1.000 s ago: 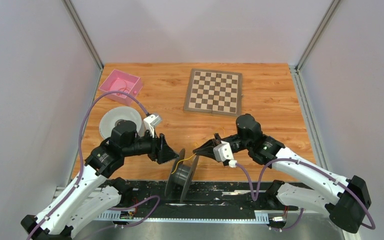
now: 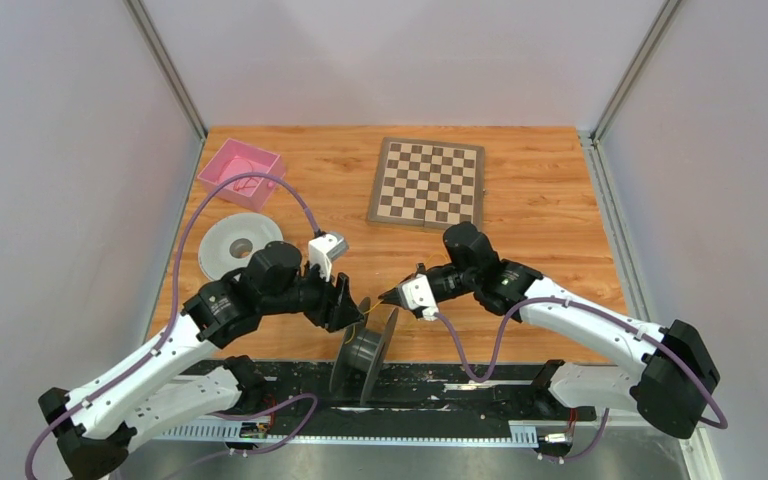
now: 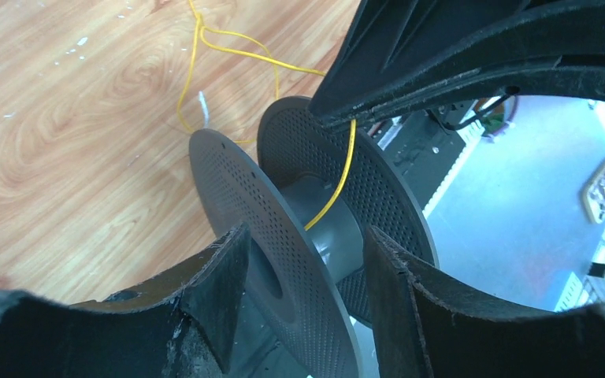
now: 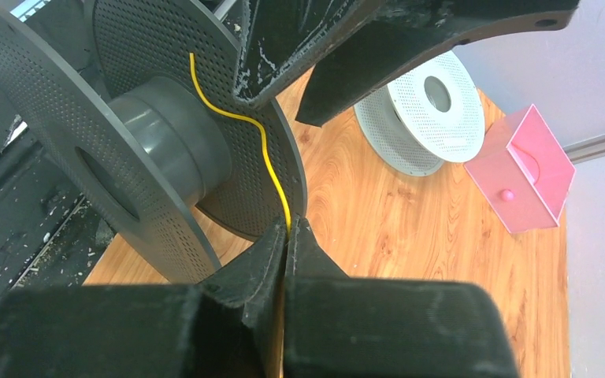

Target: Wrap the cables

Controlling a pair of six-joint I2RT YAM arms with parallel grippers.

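Observation:
A dark grey spool point(image 2: 365, 350) lies on its side at the table's front edge, its two flanges upright. My right gripper is shut on a yellow cable point(image 4: 266, 153) above the spool. From its tips the cable's free end hangs down between the flanges in the left wrist view, while the rest trails over the table. My left gripper is part open on the spool's left side, nothing held between its fingers. In the left wrist view the spool point(image 3: 272, 236) shows beyond and between those fingers, and whether they touch it I cannot tell.
A white spool point(image 2: 222, 245) lies at the table's left, with a pink box point(image 2: 265, 163) behind it holding a thin reddish cable. A chessboard point(image 2: 375, 185) lies at the back. Open wood point(image 2: 535, 215) spreads to the right.
My right gripper has moved slightly left over the spool, carrying the yellow cable. Lately my left gripper has shifted a little to the right, nearer the right gripper and the spool.

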